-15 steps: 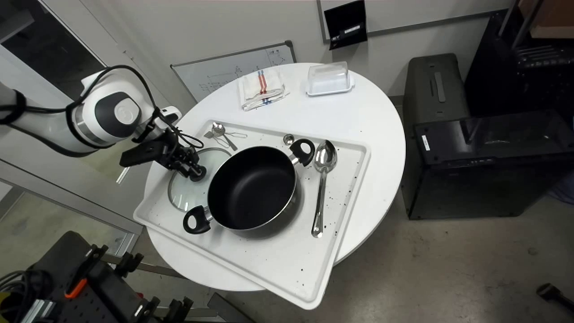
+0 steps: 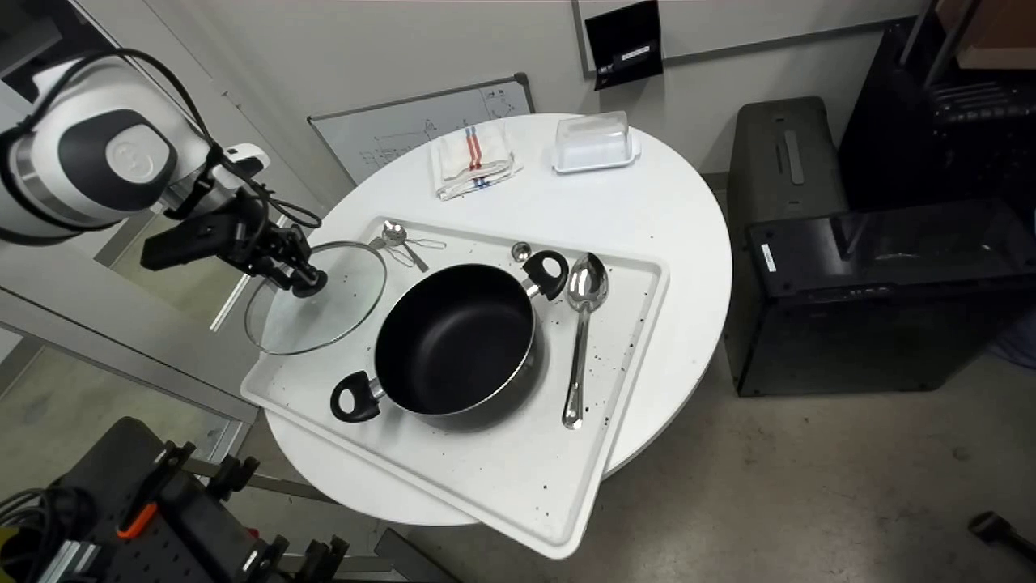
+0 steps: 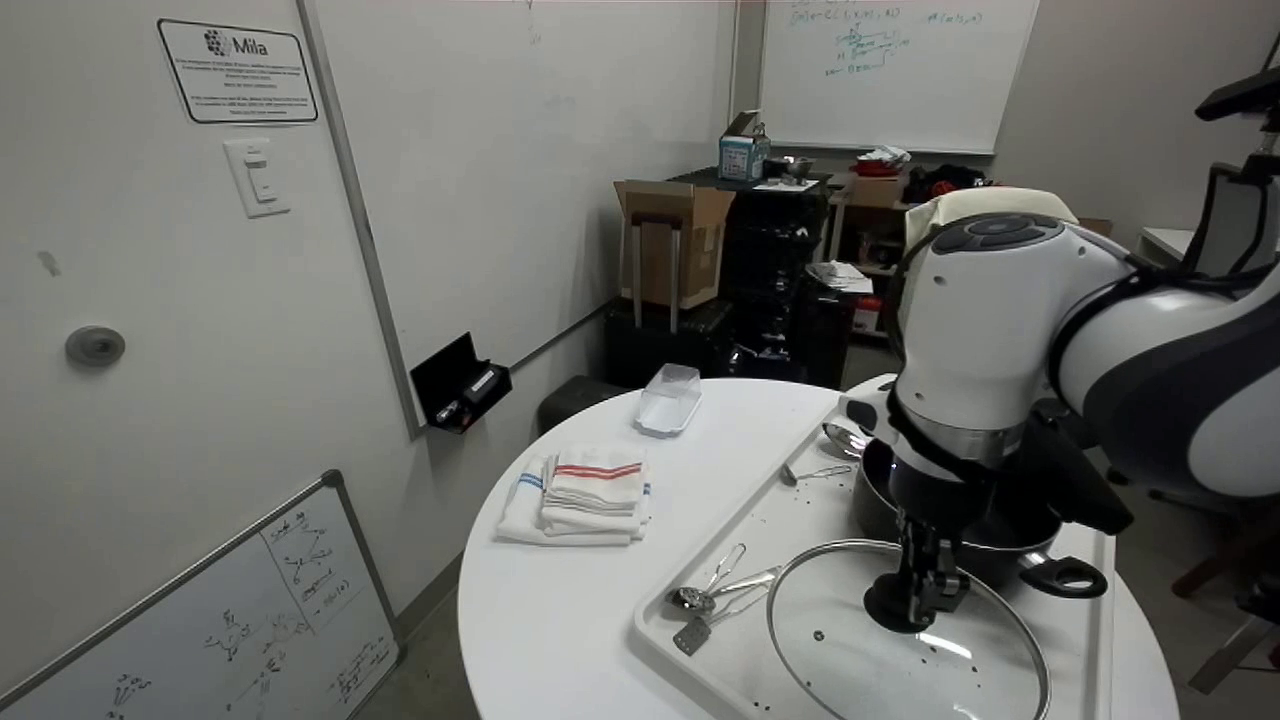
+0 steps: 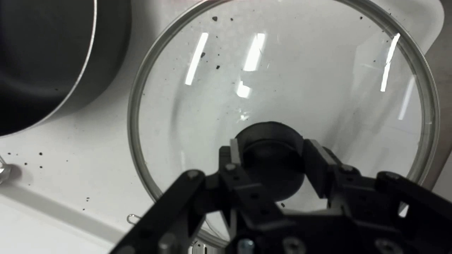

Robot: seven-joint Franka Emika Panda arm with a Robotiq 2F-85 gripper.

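My gripper is shut on the black knob (image 4: 271, 169) of a round glass lid (image 4: 305, 80). In the first exterior view the lid (image 2: 350, 291) is raised above the tray's left end, beside the pot and apart from it. The black pot (image 2: 456, 340), uncovered and empty, stands mid-tray with one handle towards the front left and one towards the back right. In the second exterior view my gripper (image 3: 918, 588) hangs over the lid (image 3: 828, 636) and the arm hides part of the pot (image 3: 876, 492).
A white tray (image 2: 515, 505) bears a large metal spoon (image 2: 579, 340) right of the pot, and small utensils (image 2: 396, 233) at its back left. Folded towels (image 2: 473, 160) and a clear-lidded butter dish (image 2: 594, 144) sit at the table's back. The tray's front is clear.
My gripper and the lid in it have moved up and left in the first exterior view, away from the pot. The lid has risen off the tray; the pot has not moved.
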